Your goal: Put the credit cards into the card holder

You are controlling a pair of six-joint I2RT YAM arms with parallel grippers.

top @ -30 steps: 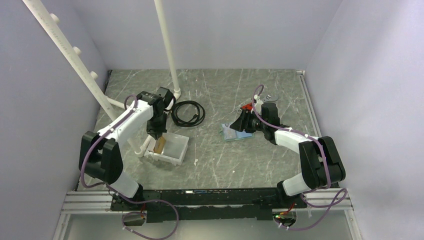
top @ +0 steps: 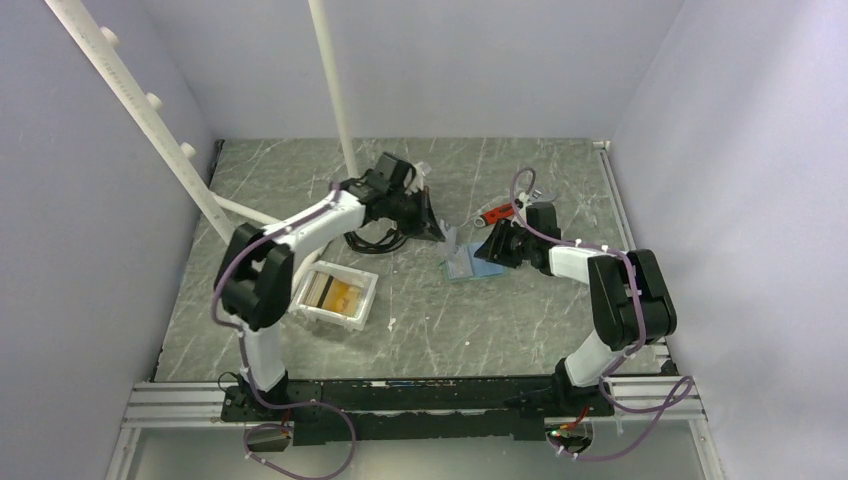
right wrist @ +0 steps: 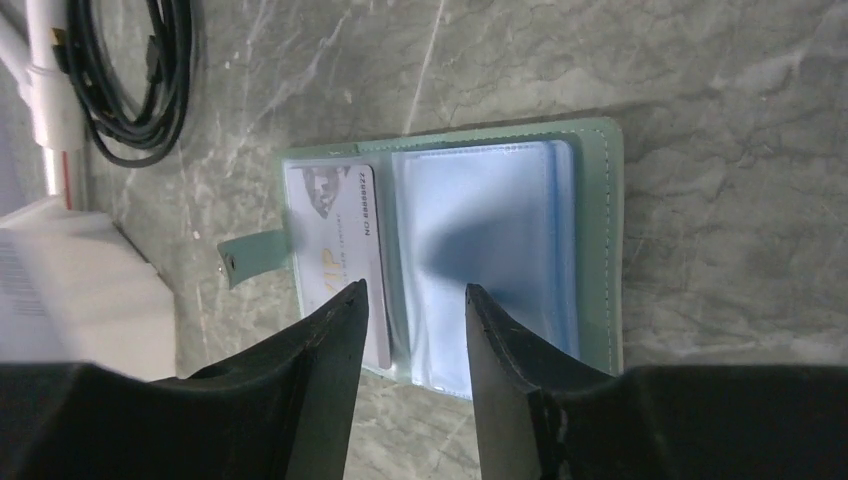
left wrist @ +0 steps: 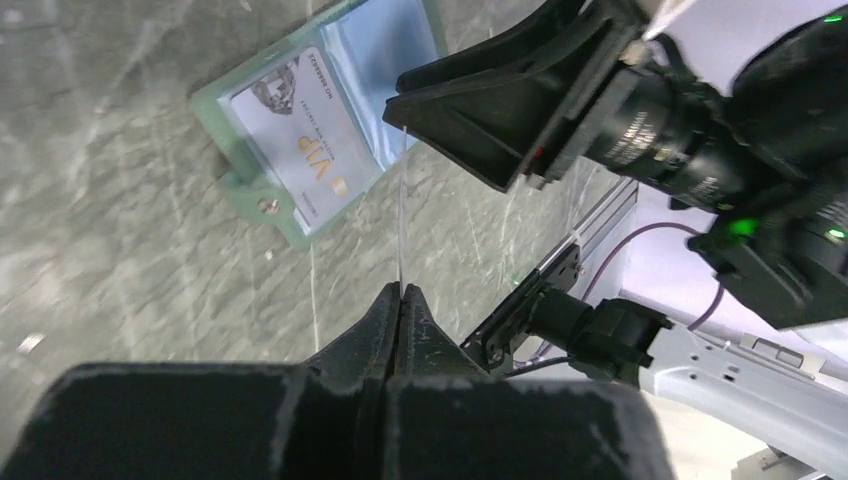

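Observation:
A thin pale card (left wrist: pixel 402 220) stands edge-on in the left wrist view, pinched in my left gripper, which is shut on it. From above, this card (top: pixel 449 242) hangs by the left edge of the green card holder (top: pixel 475 276). The holder lies unfolded, a white VIP card (right wrist: pixel 335 240) in its left sleeve; its blue-tinted right sleeve (right wrist: pixel 485 240) shows no card. My right gripper is open over the holder, fingertips apart, nothing visible between them. The left gripper is not clearly visible in the right wrist view.
A white box (top: pixel 368 295) with cards (top: pixel 318 289) and a yellowish piece stands at the left. A coiled black cable (top: pixel 362 246) lies under the left arm. Behind the right gripper is a red-handled tool (top: pixel 495 215). Bare table lies in front of the holder.
The left gripper has lifted its card out of the white box and carried it right to the holder. My right gripper has shifted slightly right and now sits closer over the holder.

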